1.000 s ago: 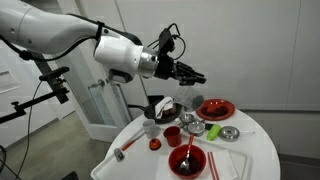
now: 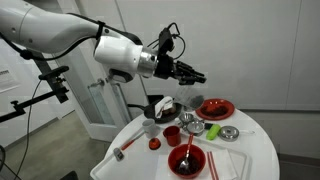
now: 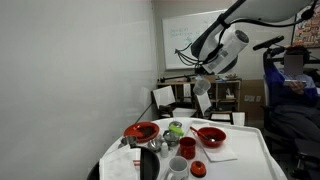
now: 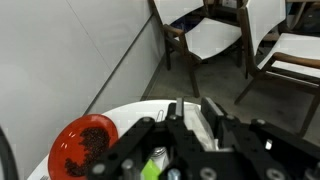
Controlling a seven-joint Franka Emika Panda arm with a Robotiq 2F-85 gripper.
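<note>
High over the table, my gripper [image 2: 190, 76] is shut on a clear, see-through cup. In exterior view 2 the cup [image 3: 202, 86] hangs below the gripper [image 3: 203, 73], well above the tabletop. A pale part of it shows faintly past the dark fingers in the wrist view. Its outline and contents are hard to make out. Below on the round white table [image 2: 128, 160] stands a red bowl [image 2: 186, 160] with a red-handled utensil in it. A red mug [image 2: 172, 134] and a red tomato-like item [image 2: 154, 143] sit beside it.
A red plate with dark bits [image 4: 82, 147] lies at the far side, near metal bowls [image 2: 192, 124] and a green item [image 2: 213, 131]. A dark pan [image 3: 145, 160] and a white mug [image 3: 178, 167] stand nearby. A white cloth [image 2: 222, 163] lies right of the bowl.
</note>
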